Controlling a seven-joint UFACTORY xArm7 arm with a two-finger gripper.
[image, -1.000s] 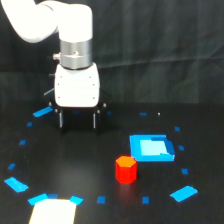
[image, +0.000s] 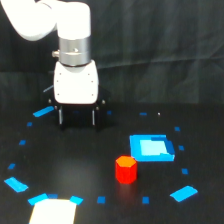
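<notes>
A red hexagonal block (image: 126, 170) stands upright on the black table, right of the middle in the camera view. Behind it and to its right lies a blue square tray (image: 166, 154) with a pale blue inside. My gripper (image: 77, 122) hangs at the upper left, pointing down, well away from the block and the tray. Its dark fingers are spread apart at the two ends of the white hand, and nothing shows between them.
A pale cream square (image: 53, 212) lies at the front left edge of the view. Blue tape pieces (image: 184, 193) and small blue marks dot the black table. The table's middle, between gripper and block, is clear.
The arm and hand sit very slightly further left and higher than before. The red block and blue tray have not moved.
</notes>
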